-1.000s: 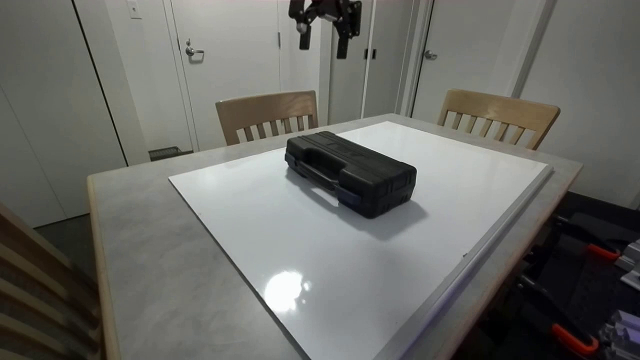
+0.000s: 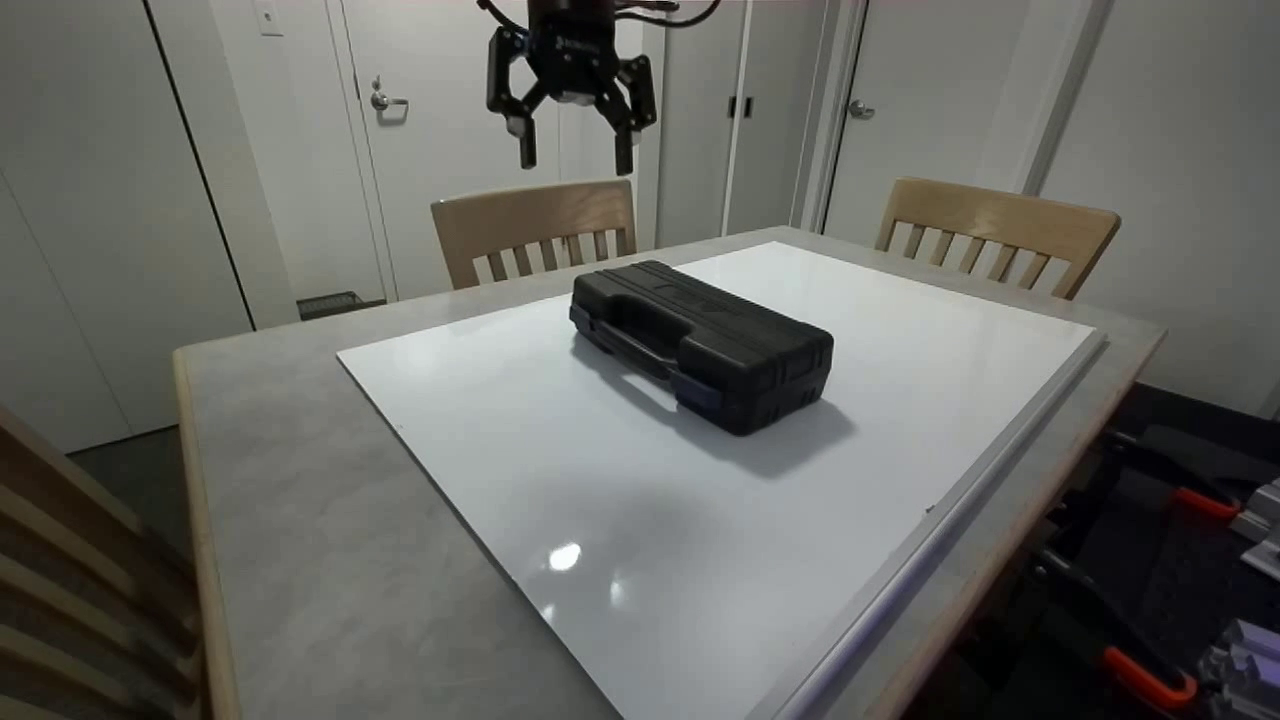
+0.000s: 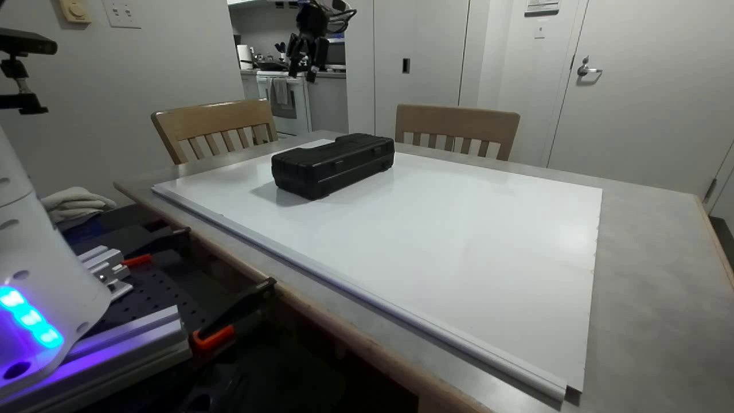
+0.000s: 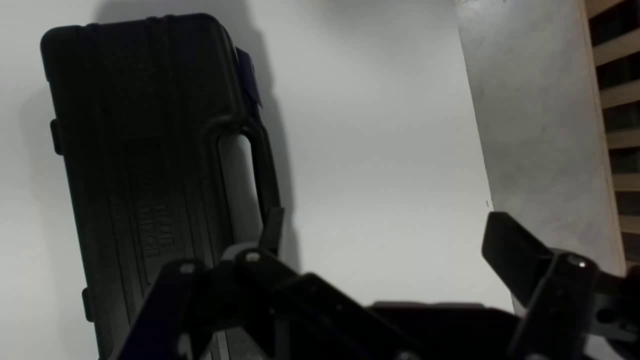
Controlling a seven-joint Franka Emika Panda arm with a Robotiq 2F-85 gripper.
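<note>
A black hard-plastic case [image 2: 720, 330] lies flat on the white board [image 2: 576, 480], its carry handle [image 2: 632, 352] facing the left side in exterior view 1. My gripper [image 2: 576, 156] is in the air well above the board, open, with empty space between its fingers. The second exterior view shows the gripper [image 3: 307, 74] high beyond the case [image 3: 334, 165]. From the wrist, the case [image 4: 138, 150] fills the left part, and one finger [image 4: 273, 231] appears over the handle's lower end. The other finger [image 4: 510, 252] appears over the board's edge. The lower part of the case is hidden behind the gripper.
The board rests on a grey table [image 2: 300, 504] and has a raised rail [image 3: 358, 289] along one side. Wooden chairs [image 2: 540, 228] stand around the table. Clamps with orange handles [image 3: 213, 337] sit by the robot's base. Apart from the case, the board is clear.
In exterior view 1 my gripper has moved left and lower, and it appears larger with its fingers still apart. The case has stayed in place.
</note>
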